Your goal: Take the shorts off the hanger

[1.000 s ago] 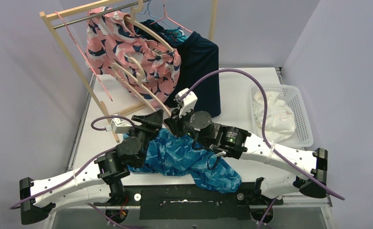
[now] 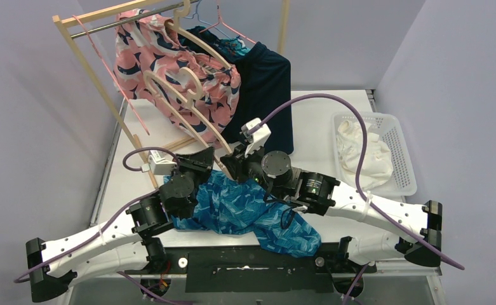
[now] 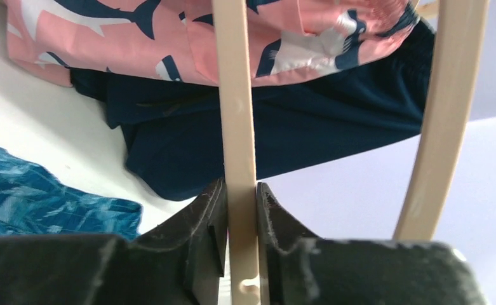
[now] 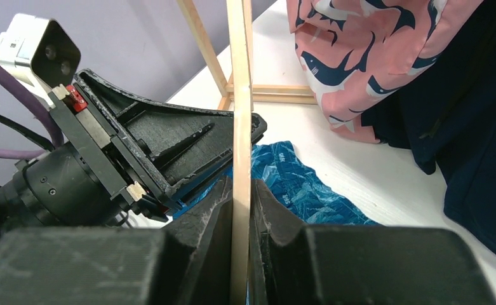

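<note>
A bare wooden hanger [image 2: 188,101] with its hook upward is held over the table between my two arms. My right gripper is shut on the hanger's wood [image 4: 241,95]. In the left wrist view, my left gripper has its fingers close on both sides of a hanger bar [image 3: 235,101]; whether they grip it is unclear. A second part of the hanger [image 3: 445,108] rises to the right, outside those fingers. Crumpled blue patterned shorts [image 2: 229,200] lie on the table below, apart from the hanger and partly hidden by both arms.
Pink patterned clothing [image 2: 147,70] and dark navy clothing [image 2: 264,89] hang from the rack rail [image 2: 115,24] behind the hanger. An empty pink hanger [image 2: 115,79] dangles at the left. A white basket [image 2: 407,171] holding cream cloth stands right.
The held hanger has shifted over the last second. My left gripper has moved slightly and its fingers now flank a bar. The pink hanger on the rail stays still. The blue shorts stay put.
</note>
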